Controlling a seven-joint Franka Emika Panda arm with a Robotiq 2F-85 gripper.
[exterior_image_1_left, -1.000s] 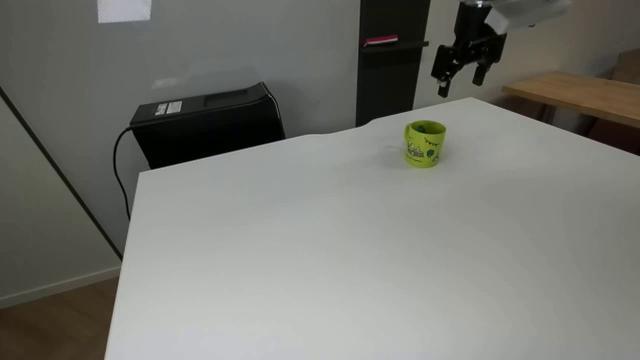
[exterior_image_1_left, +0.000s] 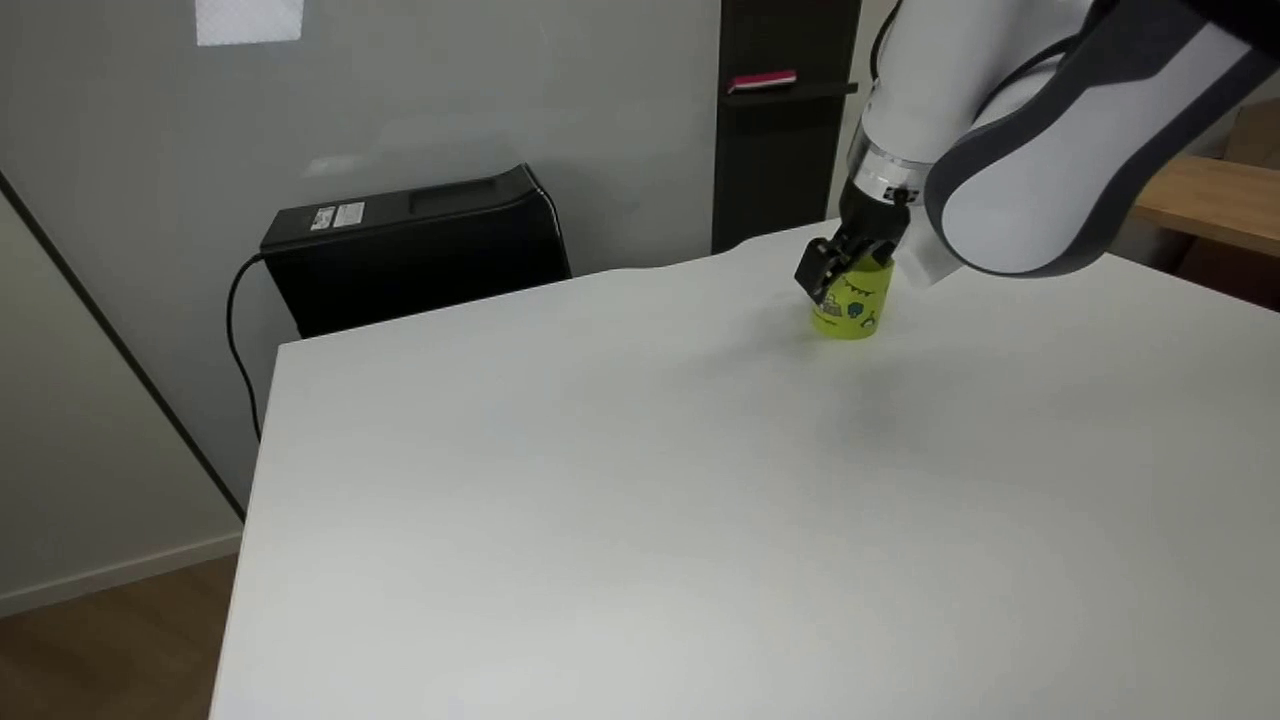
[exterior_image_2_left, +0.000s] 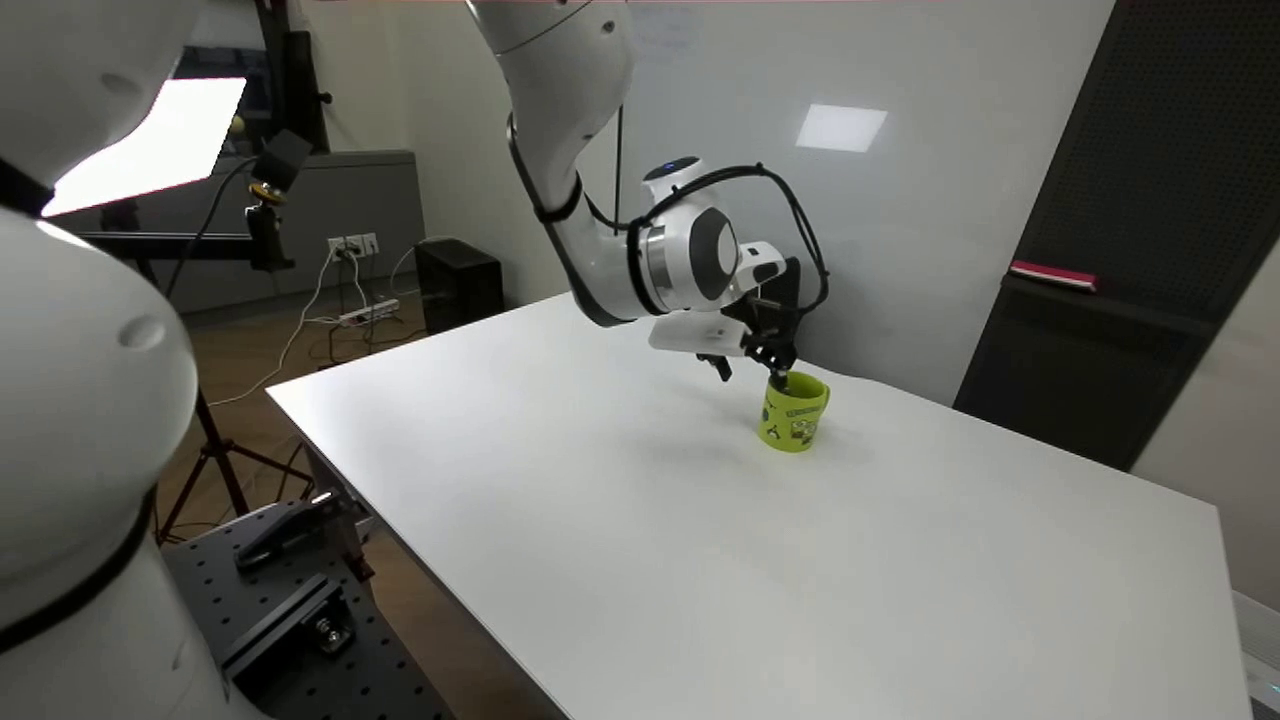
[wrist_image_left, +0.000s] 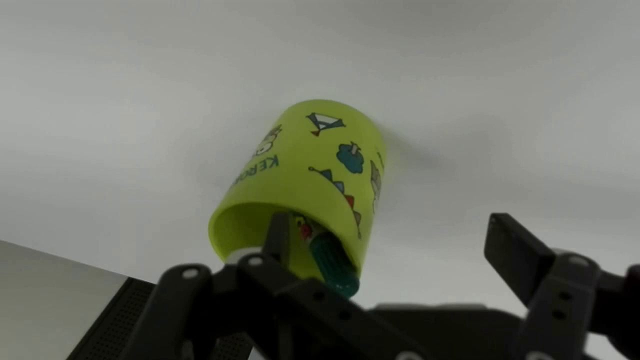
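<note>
A lime-green mug (exterior_image_1_left: 854, 310) with printed pictures stands upright near the table's back edge. In the wrist view the mug (wrist_image_left: 318, 156) has its mouth facing me, and a dark green object with a red part (wrist_image_left: 333, 261) leans inside it. My gripper is open, its fingers wide apart. One finger (wrist_image_left: 277, 237) overlaps the mug's mouth; whether it touches the wall cannot be made out. Clear of the mug, the other finger (wrist_image_left: 519, 258) is over bare table. From the second exterior side, the gripper (exterior_image_2_left: 751, 372) sits right at the rim of the mug (exterior_image_2_left: 792, 420).
The white table (exterior_image_1_left: 576, 504) is otherwise bare, with wide free room in front of the mug. A grey wall panel (exterior_image_2_left: 936, 240) rises close behind the table's back edge. A black box (exterior_image_1_left: 408, 246) stands beyond that edge.
The arm has come down from above the table's back right corner to the mug. The gripper now overlaps the mug's top, while the mug stands in nearly the same place.
</note>
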